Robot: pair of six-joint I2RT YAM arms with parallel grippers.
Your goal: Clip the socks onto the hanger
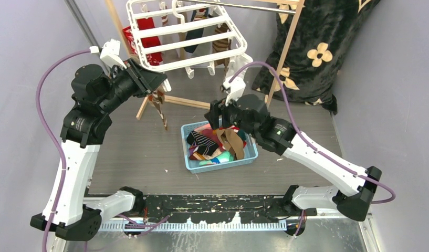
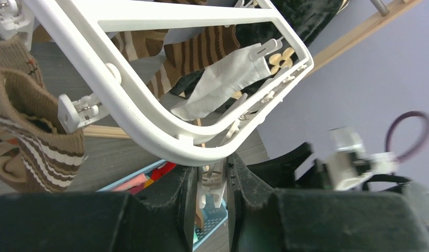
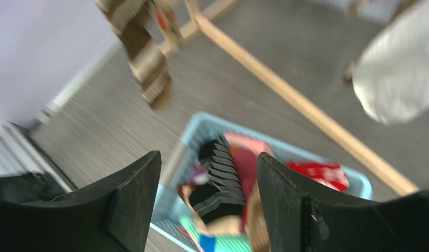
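The white clip hanger [image 1: 186, 46] hangs on the rail with several socks clipped to it, among them a brown striped sock [image 2: 44, 147] and a white sock [image 2: 222, 79]. My left gripper is shut on a white clip [image 2: 212, 178] at the hanger's front corner. My right gripper [image 1: 215, 113] stands open over the blue basket [image 1: 217, 165], its fingers empty. In the right wrist view, blurred, the basket holds a black striped sock [image 3: 217, 178] and other coloured socks.
A wooden rack [image 1: 280, 58] carries the rail. A large dark flowered cushion [image 1: 312, 79] leans at the back right. Grey walls stand on both sides, and bare floor [image 1: 133, 157] surrounds the basket.
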